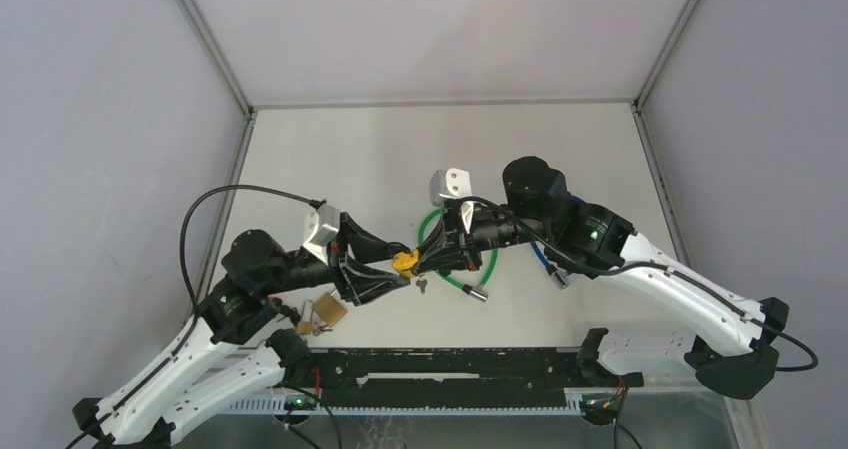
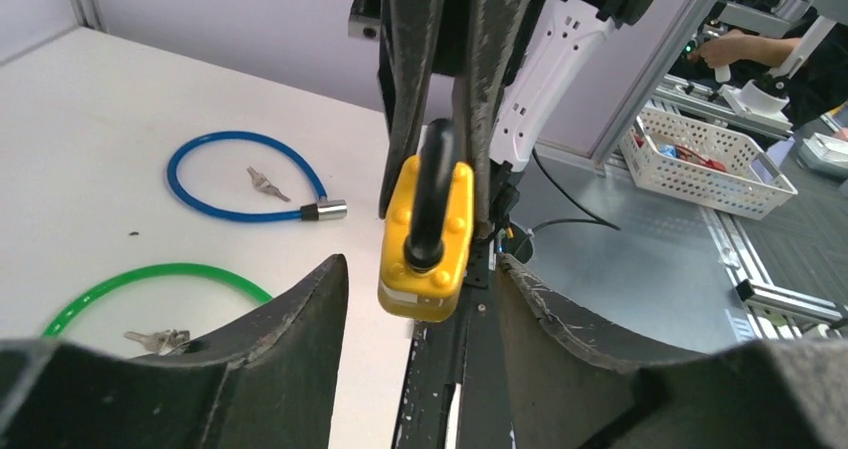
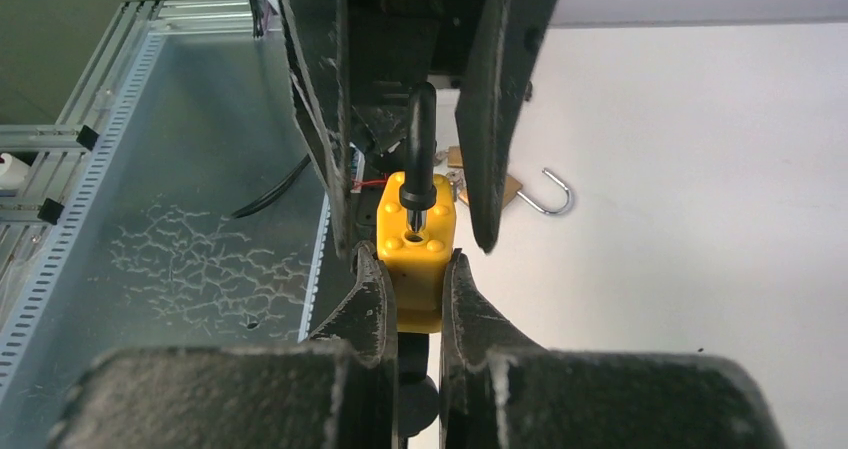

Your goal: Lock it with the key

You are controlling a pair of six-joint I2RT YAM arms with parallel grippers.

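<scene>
My right gripper is shut on a yellow padlock (image 3: 413, 259), its fingertips pressed to the sides of the body. The black shackle (image 3: 420, 139) points up toward the left gripper; a bare metal end (image 3: 415, 221) shows just above a hole in the body. In the left wrist view the padlock (image 2: 425, 289) lies in front of the right fingers. My left gripper stands open, its fingers spread to either side of the padlock and apart from it. No key shows in the padlock; its keyhole side is hidden.
A green cable lock (image 1: 493, 262) lies under the right arm with loose keys (image 2: 160, 341) nearby. Beyond it is a blue cable lock (image 2: 235, 214) with keys (image 2: 265, 184). Brass padlocks (image 1: 330, 309) lie near the left arm. The back of the table is clear.
</scene>
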